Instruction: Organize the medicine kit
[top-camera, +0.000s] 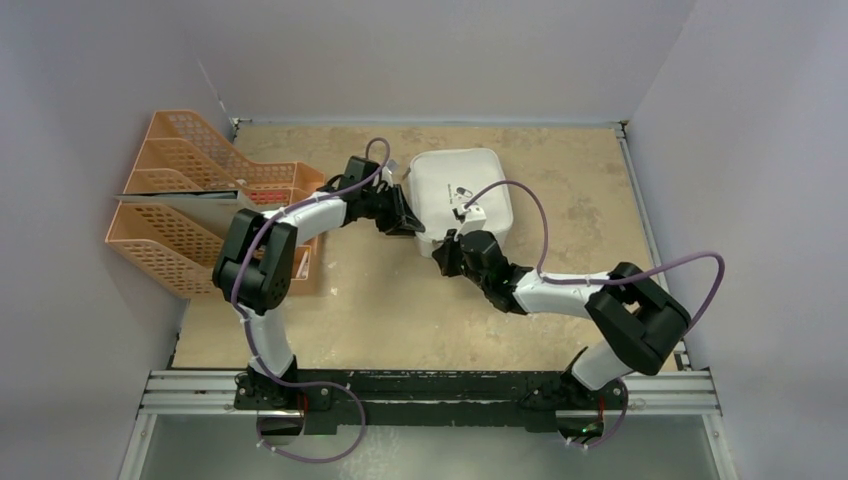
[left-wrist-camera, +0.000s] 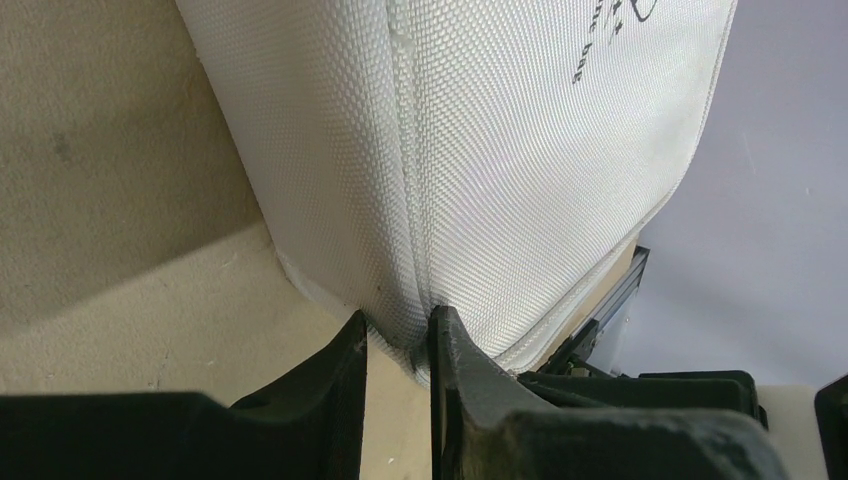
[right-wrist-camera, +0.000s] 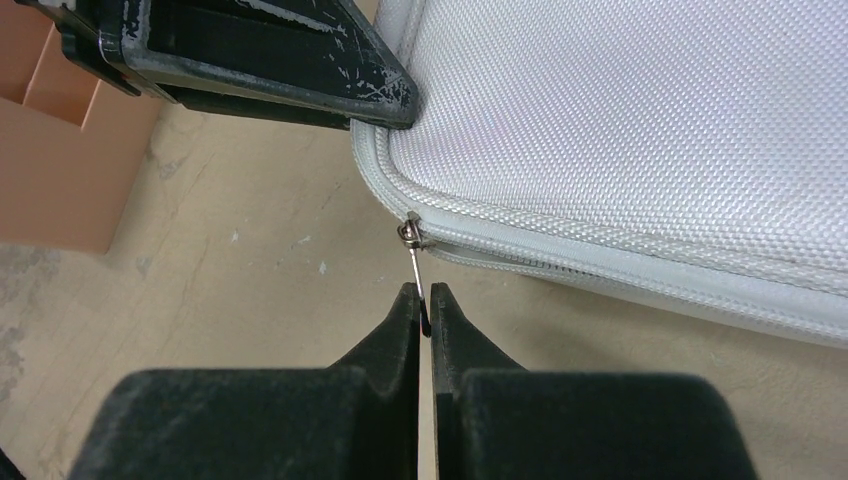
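Observation:
A white fabric medicine bag (top-camera: 455, 180) lies closed on the table, with dark print on its lid. At its near left corner my left gripper is shut on the bag, the white cloth (left-wrist-camera: 385, 290) pinched between its fingers. Along the front edge, the metal zipper pull (right-wrist-camera: 419, 280) hangs from its slider near that corner. My right gripper is shut on the pull's lower end, just below the zipper seam (right-wrist-camera: 560, 235). The top view shows both grippers close together at the bag's near left corner.
Orange plastic baskets (top-camera: 180, 255) stand at the left, holding a flat pale board or box (top-camera: 200, 208) and small items. Bare table (top-camera: 590, 200) shows right of the bag and in front of it. Grey walls enclose the sides and back.

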